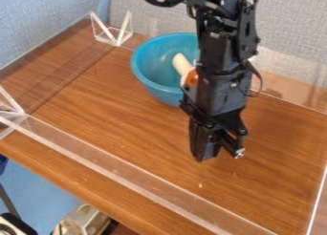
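My black gripper [205, 143] hangs low over the wooden tabletop [128, 153], right of centre, pointing down, with its fingers shut and nothing visible between them. Behind it, partly hidden by the arm, is a teal bowl [153, 72] holding a pale object [182, 64] and an orange one [190, 79].
Clear triangular brackets stand at the back left [111, 29] and on the left edge [8, 113]. A wall bounds the back. Clear boards cross the table's edges. The wood left of and in front of my gripper is clear.
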